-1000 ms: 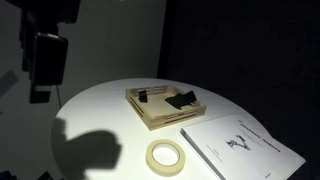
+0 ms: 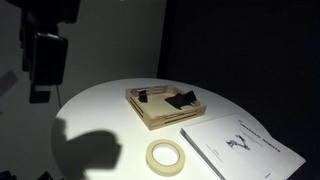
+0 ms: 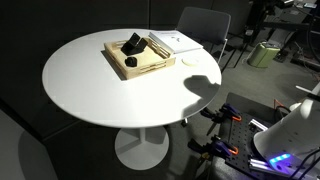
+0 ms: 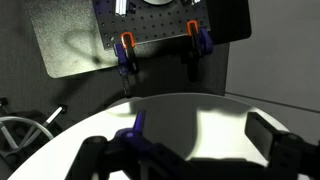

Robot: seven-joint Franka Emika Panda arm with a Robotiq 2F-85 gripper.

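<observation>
My gripper is open in the wrist view, its dark fingers wide apart with no object between them, only the white table's edge below. In exterior view 1 the dark gripper (image 2: 42, 70) hangs high at the left, well apart from the things on the table. A roll of pale tape (image 2: 151, 164) lies flat at the front of the round table. Behind it sits a light wooden tray (image 2: 152, 121) holding two black objects: a small one (image 2: 142, 96) at the left and a larger angular one (image 2: 181, 100) at the right.
A white box or book with a robot picture (image 2: 225, 150) lies right of the tape. The round white table (image 3: 90, 85) has a broad clear area at the left and front. A grey chair (image 3: 205, 25) stands behind it. The metal base plate (image 4: 75, 60) is beyond the table edge.
</observation>
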